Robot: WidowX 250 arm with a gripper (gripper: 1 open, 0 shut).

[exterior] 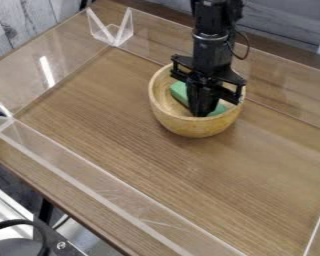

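A black gripper (207, 90) reaches down from the top centre into a round wooden bowl (170, 115), its fingers over a green object (182, 93) lying in the bowl. The gripper hides part of that object. I cannot tell whether its fingers touch or hold the object.
The bowl stands on a wooden table (149, 190), largely clear to the left and front. A clear, V-shaped plastic piece (109, 28) is at the upper left. A black cable (23, 236) lies at the lower left corner, and another runs from the gripper's top.
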